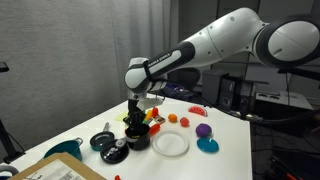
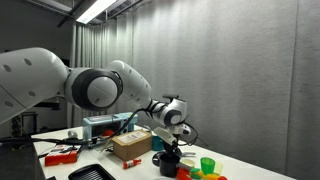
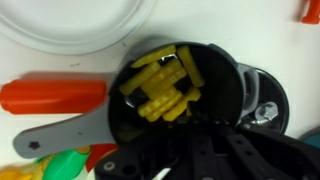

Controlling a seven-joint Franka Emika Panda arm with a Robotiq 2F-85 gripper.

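Observation:
A dark pot with grey handles fills the middle of the wrist view. Several yellow sticks lie inside it, crossed over one another. My gripper reaches over the pot from the lower edge of that view, its black fingers hard to make out against the dark inside. It appears shut, with nothing clear between the fingers. Exterior view 1 has the gripper pointing down above the pot. From the other side, the gripper again hangs over the pot.
A white plate sits right beside the pot, and a red item lies near its long handle. Black pans, a teal bowl and a cardboard box stand around. Free table shows in front of the plate.

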